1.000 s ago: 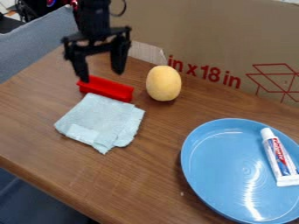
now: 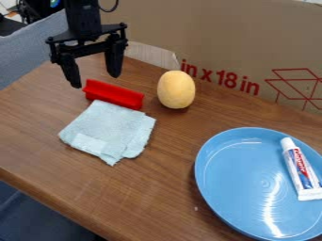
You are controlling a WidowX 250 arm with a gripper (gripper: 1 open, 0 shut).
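Note:
My black gripper (image 2: 94,70) hangs open at the upper left, its two fingers spread above the red bar (image 2: 115,94) that lies on the table. Nothing shows between the fingers. A folded pale cloth (image 2: 107,132) lies just in front of the bar, and a yellow egg-shaped object (image 2: 176,89) stands to the bar's right.
A blue plate (image 2: 246,198) holds a toothpaste tube (image 2: 300,169) at the lower right. A cardboard box (image 2: 239,38) backs the table (image 2: 101,193). A grey padded surface borders the left, and the table's middle front is bare.
My gripper has shifted a little to the left over the last second. The objects on the table have not moved.

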